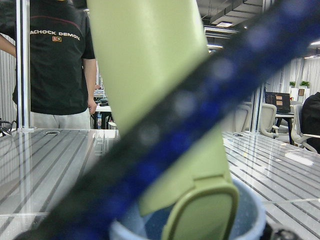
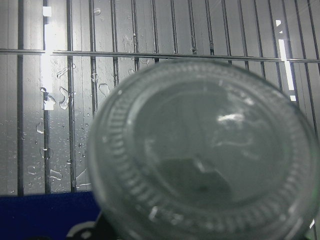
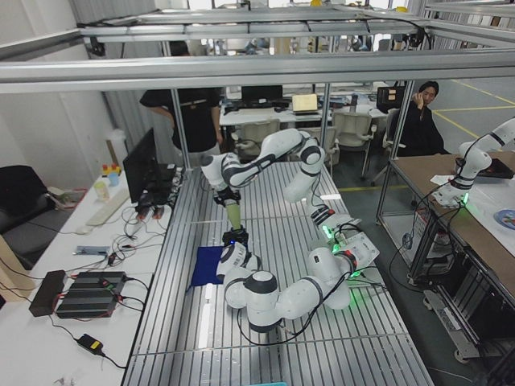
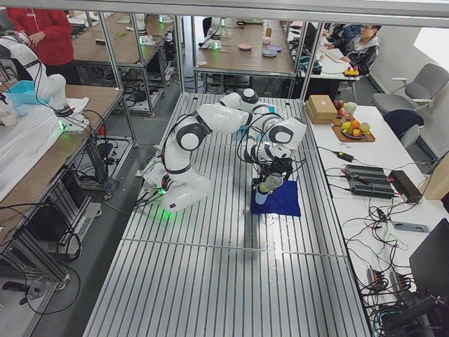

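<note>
A pale green bottle (image 3: 233, 215) stands tilted between the two grippers in the camera left view, one held above the other. In the left wrist view the bottle (image 1: 145, 60) reaches down into a light blue cup (image 1: 250, 215), behind a blurred dark blue band. In the camera right view the cup (image 4: 260, 198) is over a dark blue cloth (image 4: 284, 203). The right wrist view is filled by the bottle's clear ridged round end (image 2: 205, 140). The grippers' fingers are too hidden or small to tell their state.
The slatted metal table (image 4: 210, 281) is largely clear, with water drops on it. Cyan bins (image 4: 266, 110) sit at one end. A white side table (image 4: 372, 246) with electronics and fruit runs alongside, and frame posts rise at the edges.
</note>
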